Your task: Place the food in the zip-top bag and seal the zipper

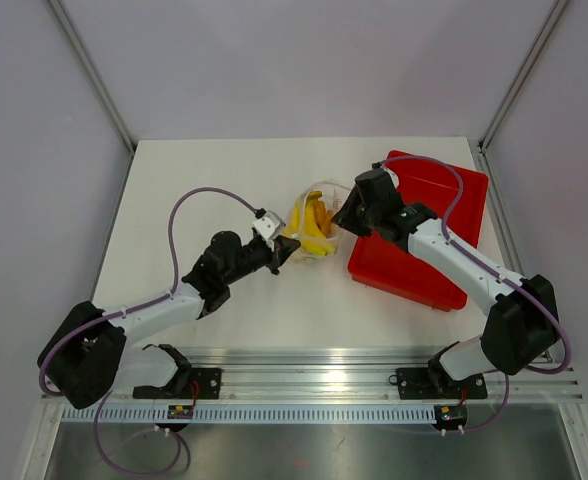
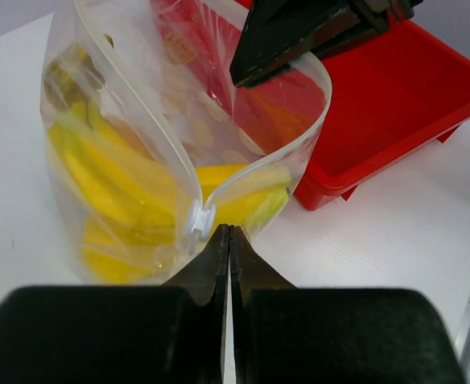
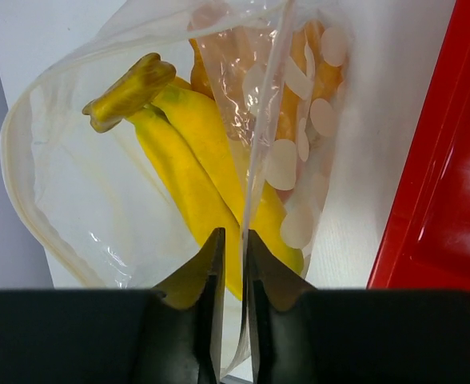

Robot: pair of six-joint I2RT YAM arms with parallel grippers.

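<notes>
The clear zip top bag (image 1: pixel 324 187) lies mouth open at mid-table. Inside it are yellow bananas (image 3: pixel 191 152) and an orange item (image 3: pixel 287 120), seen through plastic with pale dots. At the near left end of the bag's mouth, my left gripper is shut; nothing shows between its fingertips. A small white zipper slider (image 2: pixel 199 221) is just left of those tips in the left wrist view. On the bag's right side, my right gripper stands part open, with the bag's rim (image 3: pixel 263 120) running through the gap between its fingers.
A red bin (image 1: pixel 414 265) stands just right of the bag, below the right arm. The white table (image 1: pixel 199 165) is bare at the back left and along the front middle.
</notes>
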